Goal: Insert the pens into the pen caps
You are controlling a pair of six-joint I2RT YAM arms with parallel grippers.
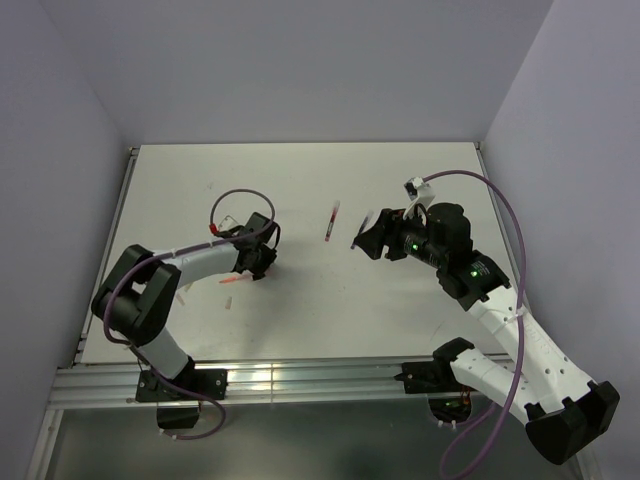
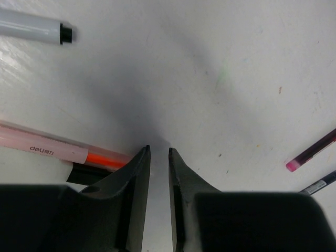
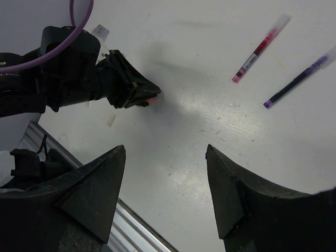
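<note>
My left gripper is open by a narrow gap, low over the table, nothing between its fingers. Left of it lies an orange pen point(image 2: 42, 147), its front end reaching behind the left finger. A black piece point(image 2: 81, 174) sits against that pen, partly hidden by the gripper. Further off is a grey marker point(image 2: 31, 25) with a black end. In the top view, a red pen point(image 1: 332, 221) and a blue pen point(image 1: 362, 229) lie near the middle. My right gripper stands wide open and empty, at the blue pen's right in the top view.
A small pale piece point(image 1: 228, 303) lies in front of the left arm. The white table point(image 1: 310, 310) is bare at the front middle. The left arm covers part of the pens on its side.
</note>
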